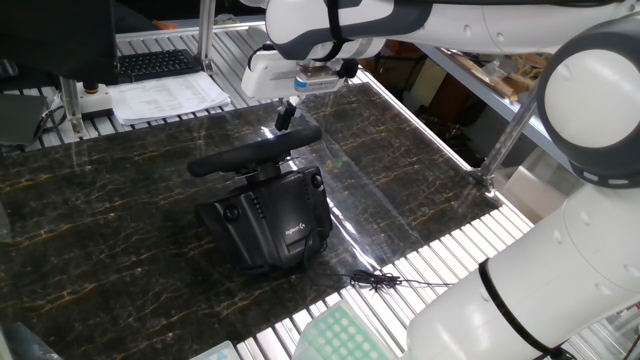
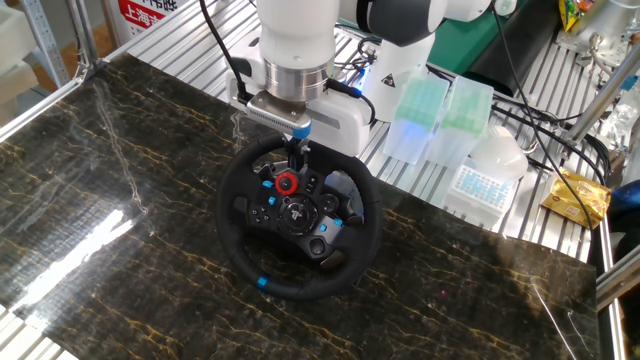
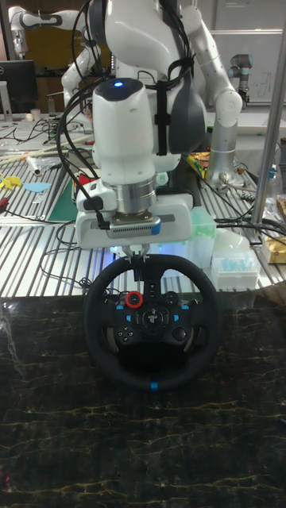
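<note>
A black steering wheel (image 2: 368,225) with a red dial (image 2: 287,183) and small blue markings faces the front of the table. Its black base (image 1: 275,222) rests on the dark marbled tabletop, seen from behind in exterior view 1. My gripper (image 3: 140,269) points down at the top of the rim, left of its middle in exterior view 3. Its dark fingers (image 1: 286,116) sit close together at the rim. Whether they grip the rim, only touch it or hover beside it, I cannot tell; the dark tips blend into the black wheel.
Behind the wheel stand translucent green-tinted boxes (image 2: 416,118) and a white rack (image 2: 484,196). A bundled black cable (image 1: 375,279) runs from the base over the slatted table. Papers (image 1: 167,96) and a keyboard (image 1: 158,65) lie beyond the marbled sheet, which is clear on both sides of the wheel.
</note>
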